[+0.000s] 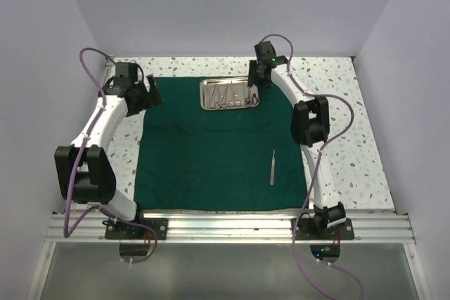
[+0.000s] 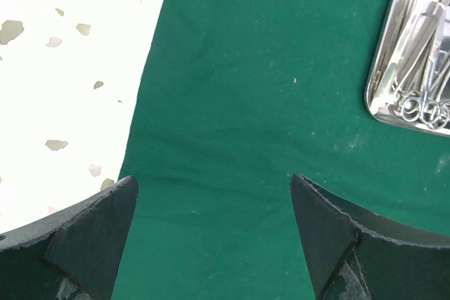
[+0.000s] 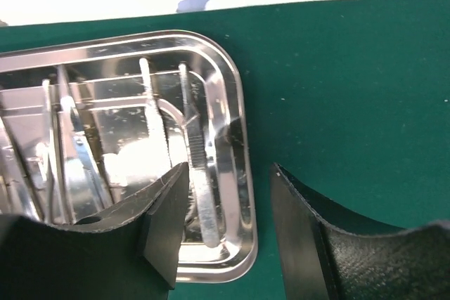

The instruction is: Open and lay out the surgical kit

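Observation:
Several steel instruments lie inside a shiny metal tray [image 1: 202,96] at the back of the green cloth [image 1: 211,159]. My right gripper hovers over the tray's right end, part open, its fingers straddling the right wall; nothing is held between them. A slim, scalpel-like handle [image 3: 202,180] lies in the tray just right of the left finger's tip. Another slender instrument [image 1: 273,168] rests alone on the cloth at the front right. Over the cloth's back left corner, my left gripper is open and empty, with scissors-like tools [image 2: 424,107] visible in the tray to its right.
Speckled white table [image 1: 344,145] borders the cloth on the left, right and back. Most of the cloth's middle and front is bare. Grey walls [image 1: 232,5] enclose the table on the sides and back.

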